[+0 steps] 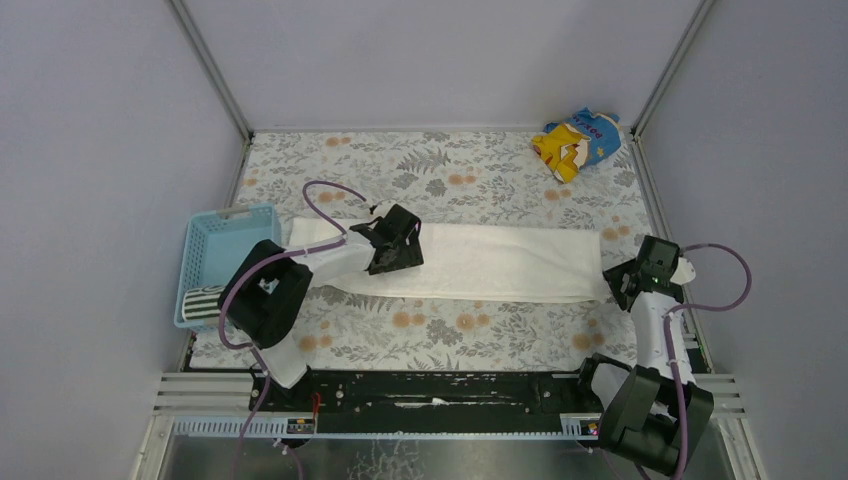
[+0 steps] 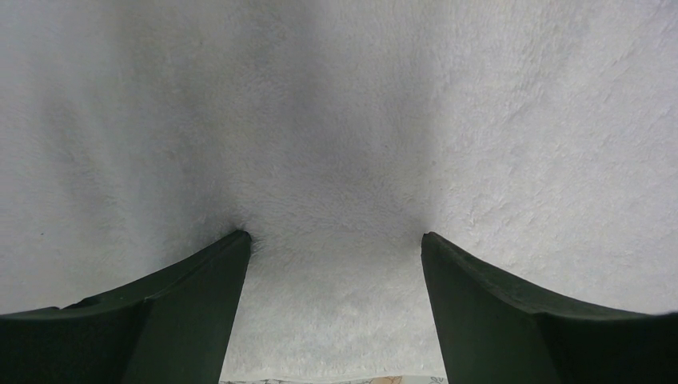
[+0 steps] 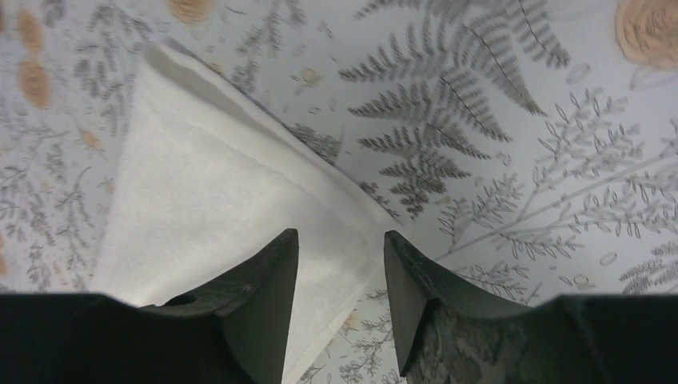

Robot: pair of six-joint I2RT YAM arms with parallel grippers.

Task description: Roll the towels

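Observation:
A long white towel [image 1: 500,262] lies flat across the table, folded lengthwise, its right end showing bare in the top view. My left gripper is partly open over the towel's left half, fingertips down close to the cloth, nothing gripped between them. At the towel's right end hangs my right gripper, also open. In the right wrist view one corner of the towel [image 3: 232,200] shows below and between its fingers, with the layered edge slightly apart. Whether the right fingertips touch the cloth cannot be told.
At the left stands a light blue basket [image 1: 226,245] with a striped rolled cloth [image 1: 203,303] in it. A blue and yellow bag [image 1: 580,145] lies at the back right. The floral table is clear in front of the towel, and behind it but for the bag.

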